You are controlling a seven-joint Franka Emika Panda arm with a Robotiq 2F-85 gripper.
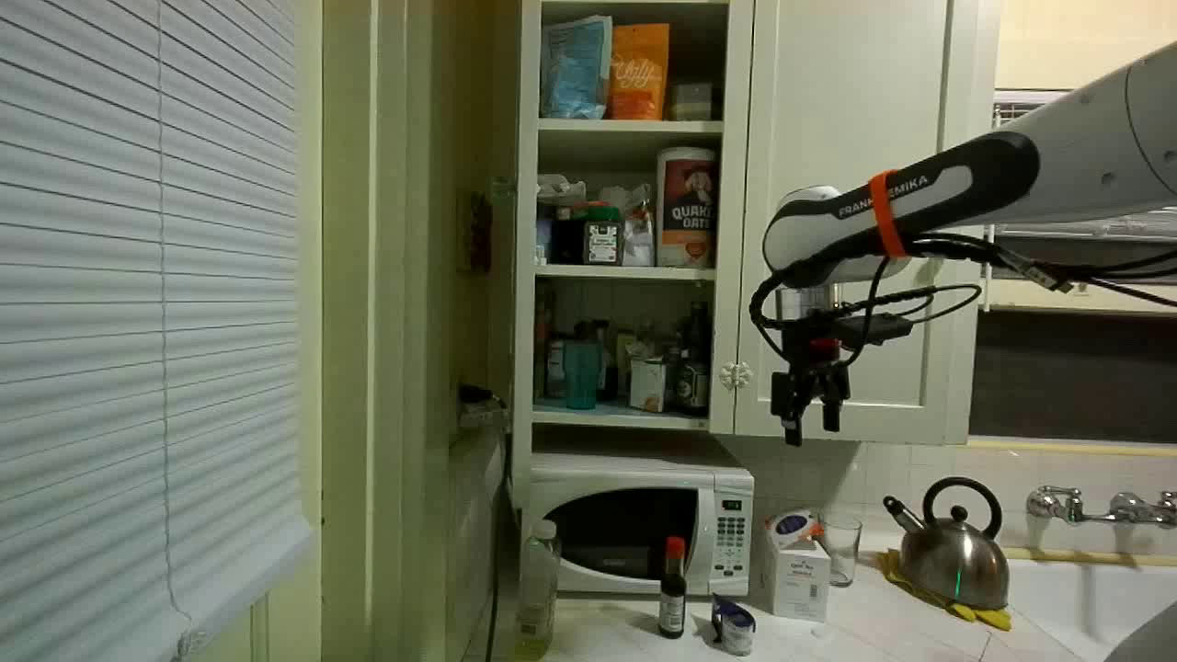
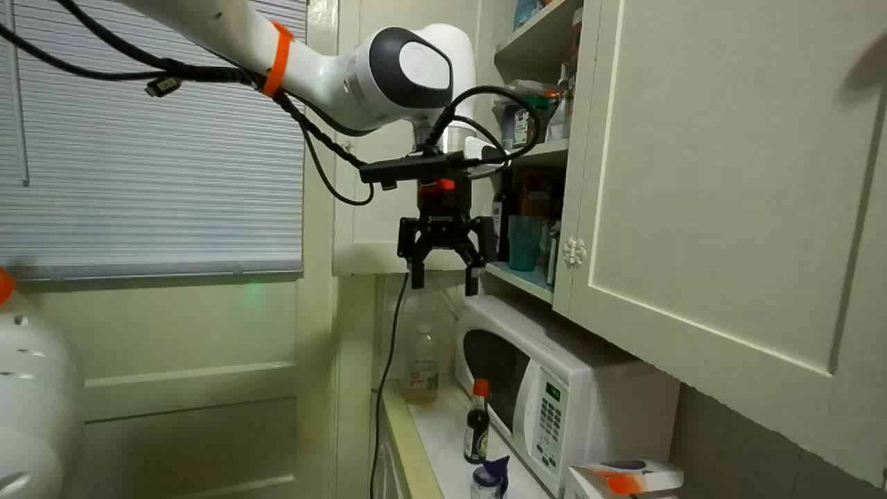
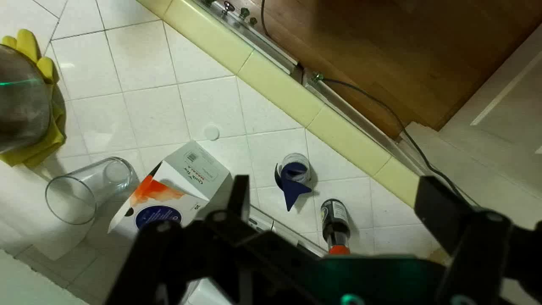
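My gripper (image 2: 442,285) hangs open in the air with its fingers pointing down and nothing between them. In exterior view 1 the gripper (image 1: 813,428) is in front of the closed cupboard door, well above the counter. On the white tiles below, the wrist view shows a dark sauce bottle (image 3: 335,223) with a red cap and a small jar (image 3: 295,167) with a torn dark blue wrapper. A white tea box (image 3: 193,173) with its flap up stands close to a clear glass (image 3: 99,190). No held object is visible in any view.
Behind the bottle stands a white microwave (image 1: 618,524), with open shelves (image 1: 629,272) full of groceries above it. An oil bottle (image 1: 538,585) is at the left. The kettle (image 1: 957,557) rests on yellow gloves (image 1: 971,612) near the sink (image 1: 1087,585). Bare tiles lie around the jar.
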